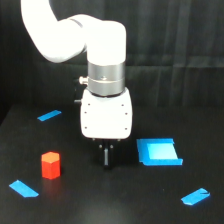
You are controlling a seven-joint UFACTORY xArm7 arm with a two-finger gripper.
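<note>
An orange-red hexagonal prism [51, 165] sits on the black table, left of my gripper. My gripper [106, 156] points down over the middle of the table, to the right of the prism and clear of it. Its dark fingers blend into the black background, so how far apart they stand is hard to make out. No object shows at the fingertips. A light blue-white square [159, 151] edged with blue tape lies flat to the right of the gripper, with nothing on it.
Blue tape strips mark the table: one at the back left [49, 115], one at the front left [23, 188] and one at the front right [195, 197]. Bare table surrounds the prism and the square. A dark curtain [175, 60] hangs behind.
</note>
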